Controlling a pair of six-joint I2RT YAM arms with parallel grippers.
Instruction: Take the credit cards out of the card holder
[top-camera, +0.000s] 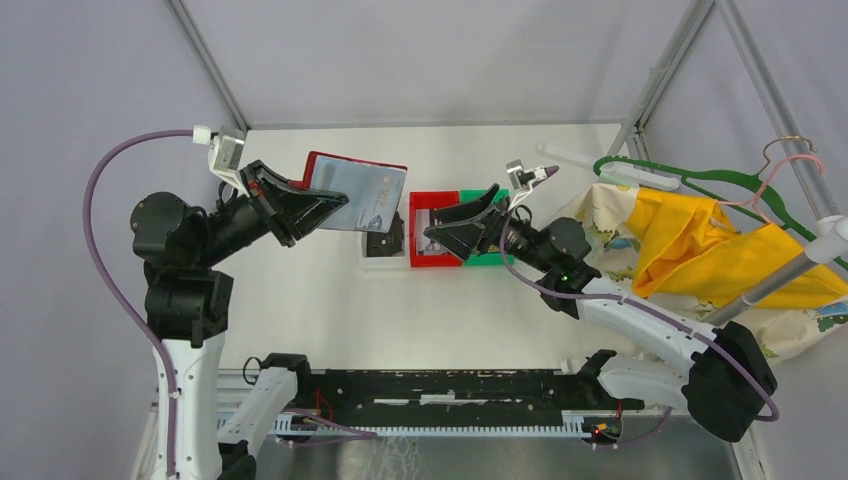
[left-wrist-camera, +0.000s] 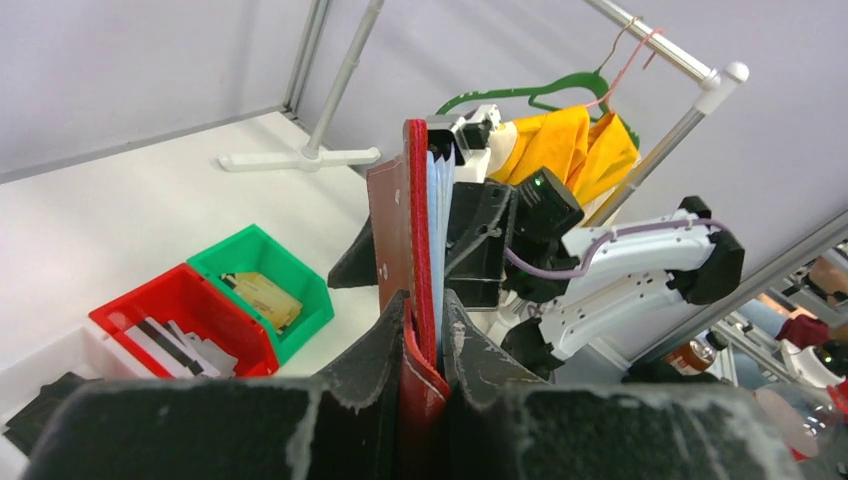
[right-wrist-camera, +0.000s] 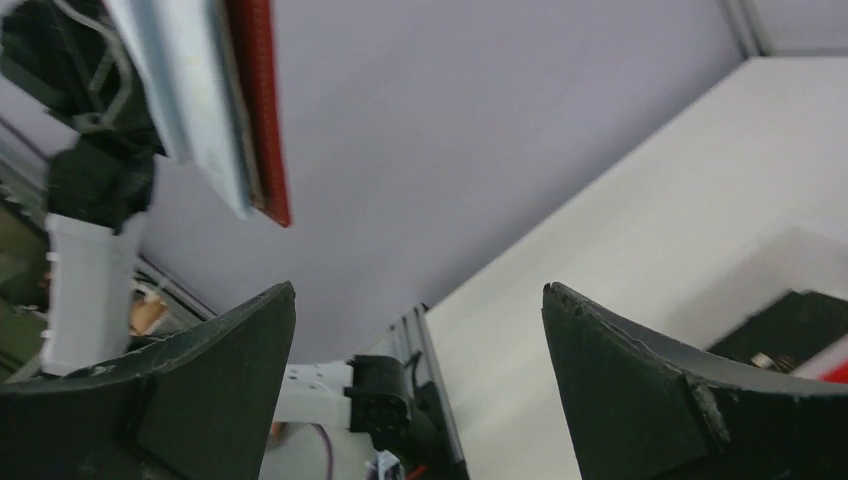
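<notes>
The card holder (top-camera: 355, 190), red with pale blue sleeves, is held upright in my left gripper (top-camera: 300, 215), which is shut on it; in the left wrist view it (left-wrist-camera: 420, 250) stands between the fingers. My right gripper (top-camera: 450, 222) is open, right of the holder and facing it, with nothing between its fingers. In the right wrist view the holder (right-wrist-camera: 255, 130) is blurred at upper left, outside the open fingers. I cannot tell individual cards inside the holder.
Below are a white bin (left-wrist-camera: 50, 410) with dark items, a red bin (left-wrist-camera: 210, 320) with pale cards and a green bin (left-wrist-camera: 300, 320) with yellow items. A rack with hangers and yellow cloth (top-camera: 700, 250) stands at right. The table front is clear.
</notes>
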